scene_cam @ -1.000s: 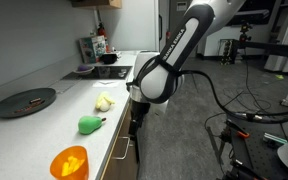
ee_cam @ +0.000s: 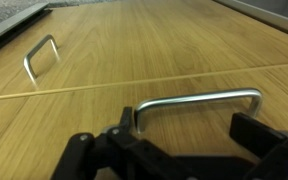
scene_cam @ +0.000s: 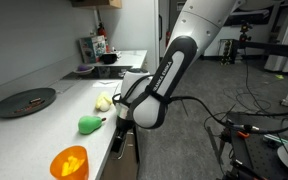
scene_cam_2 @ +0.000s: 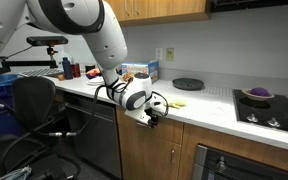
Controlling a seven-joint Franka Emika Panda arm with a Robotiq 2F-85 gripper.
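A silver bar handle (ee_cam: 199,98) is fixed to a wooden drawer or door front, low in the wrist view. My gripper stands open close to it, one dark finger near each end of the bar; whether either touches it, I cannot tell. Beyond a seam, a second handle (ee_cam: 41,58) sits at the upper left. From outside, the gripper (scene_cam: 120,137) is low beside the counter's front edge. The second exterior view has it (scene_cam_2: 153,121) just at the top of the wooden cabinet (scene_cam_2: 144,155).
On the counter (scene_cam: 44,135) are an orange bowl (scene_cam: 70,164) with yellow contents, a green object (scene_cam: 90,125), a yellow item (scene_cam: 104,102) and a dark round pan (scene_cam: 24,103). Open floor (scene_cam: 184,150) lies beside the cabinets.
In exterior view 1, the arm and gripper have moved left and slightly down, along the cabinet front towards the camera. The counter items have stayed put.
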